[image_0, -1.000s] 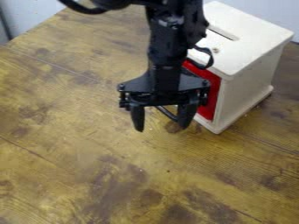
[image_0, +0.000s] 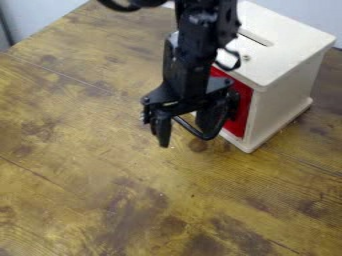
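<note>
My black gripper (image_0: 193, 124) hangs in front of a white wooden box (image_0: 278, 95), above the tabletop, with its fingers spread open and part of the box's black handle seen between them. The box has a red front panel (image_0: 238, 118), partly hidden behind the gripper and arm. A slot shows in the box's top.
The brown wooden table (image_0: 94, 170) is clear on the left and in the foreground. A pale wall stands at the back, behind the box and at the upper left.
The gripper has turned a little and shifted slightly right, toward the red panel. The box has not moved.
</note>
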